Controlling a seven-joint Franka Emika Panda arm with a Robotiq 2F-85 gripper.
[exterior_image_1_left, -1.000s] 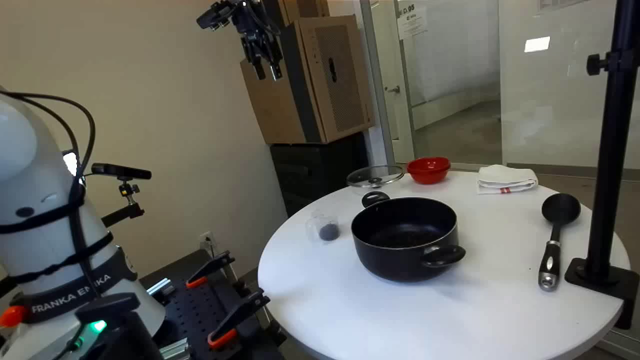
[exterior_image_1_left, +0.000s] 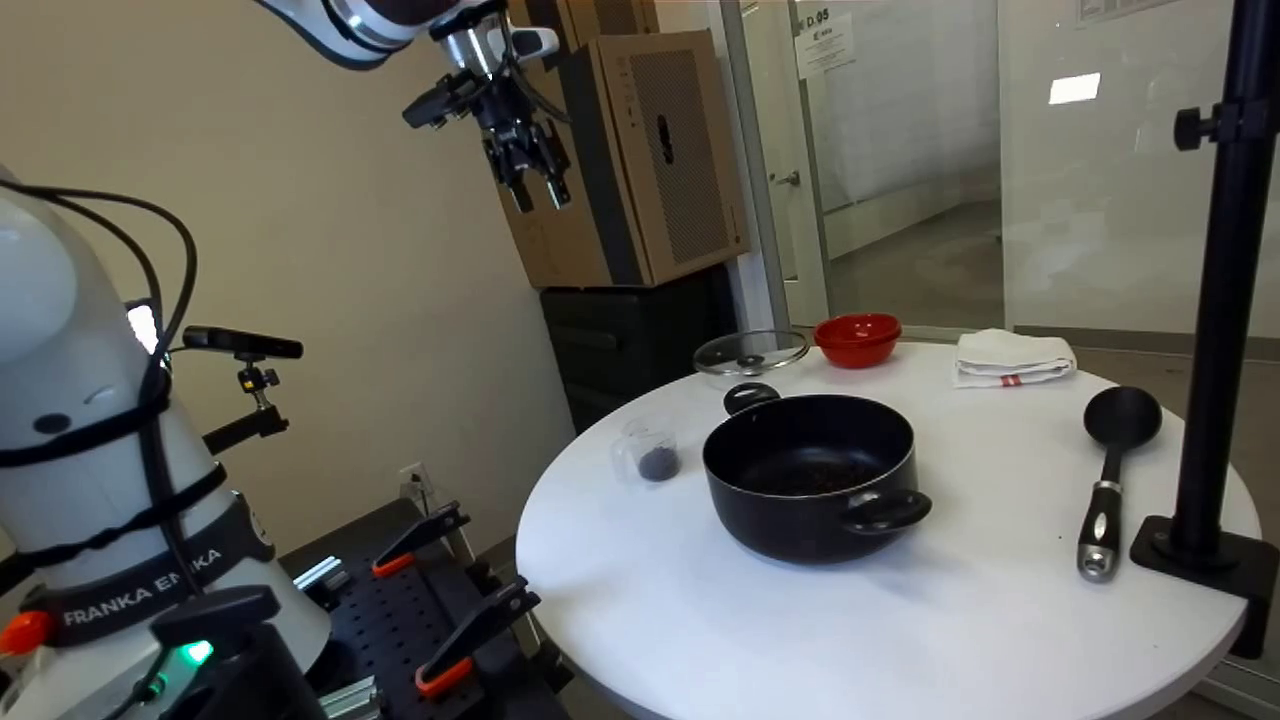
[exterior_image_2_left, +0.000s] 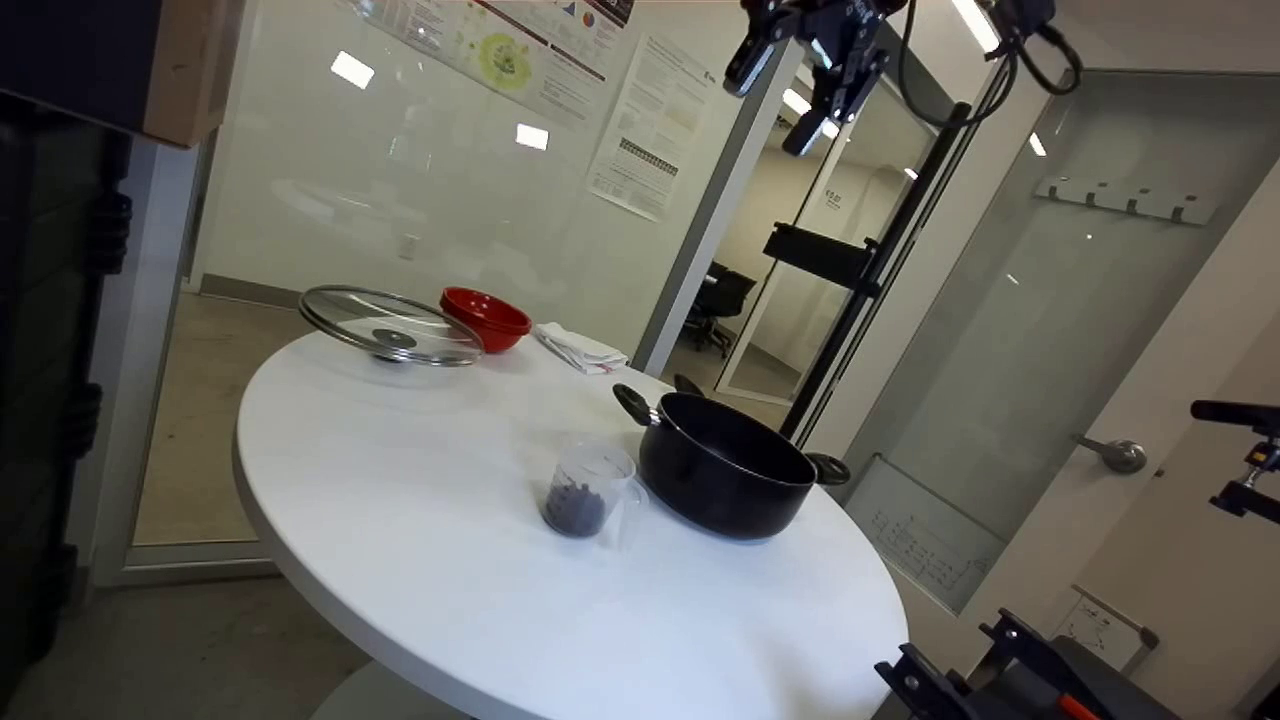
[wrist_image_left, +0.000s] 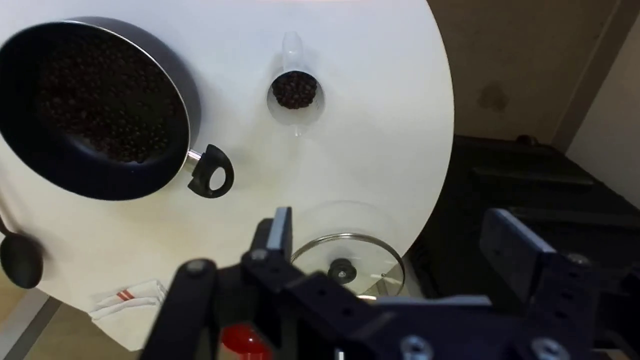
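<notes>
High above the table my gripper (exterior_image_1_left: 540, 204) stands open, its fingers wide apart with nothing between them. Below, on the white table, is a black two-handled pot (exterior_image_1_left: 804, 528); the wrist view shows dark beans (wrist_image_left: 108, 90) spread over its bottom. Beside the pot stands a clear measuring cup (exterior_image_2_left: 588, 486), upright and partly filled with dark beans (wrist_image_left: 294, 90). Toward the table's far edge rests a glass lid (exterior_image_2_left: 390, 326) with a black knob. In the wrist view, the lid lies beyond and between my fingers, well apart from them.
Red bowls (exterior_image_1_left: 857, 341) and a folded white towel (exterior_image_1_left: 1014, 358) sit at the back. A black ladle (exterior_image_1_left: 1116, 468) lies at the right, near a black post (exterior_image_1_left: 1212, 288) clamped to the table edge. The table's front is clear.
My gripper has come down somewhat and shifted slightly to the right in exterior view 1. Everything on the table stays where it was.
</notes>
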